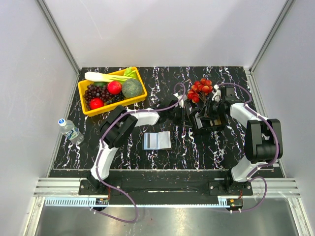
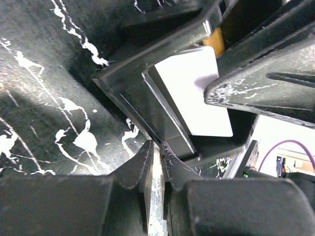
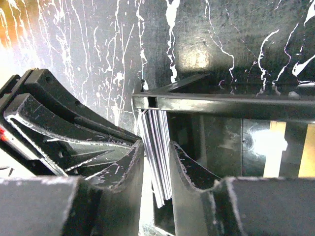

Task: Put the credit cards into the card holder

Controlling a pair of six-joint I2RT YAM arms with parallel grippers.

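Note:
The black card holder point(image 3: 231, 106) lies right of the table's middle; its inside shows in both wrist views. A pale card point(image 2: 197, 88) stands on edge in the left wrist view. In the right wrist view, a stack of cards point(image 3: 157, 152) stands on edge at the holder's left end, with the fingertips of my right gripper open on either side of it. My left gripper has its fingertips close together at the holder's corner; whether they pinch its wall is unclear. Some cards are hidden by the arms.
A cream strip point(image 3: 274, 150) and a yellow-orange piece point(image 3: 307, 152) show in the holder's other compartments. Close behind it lie red fruits point(image 1: 200, 88). An open white-and-blue booklet point(image 1: 157, 140) lies left of it; a yellow fruit basket point(image 1: 140, 98) and bottle point(image 1: 71, 131) stand farther left.

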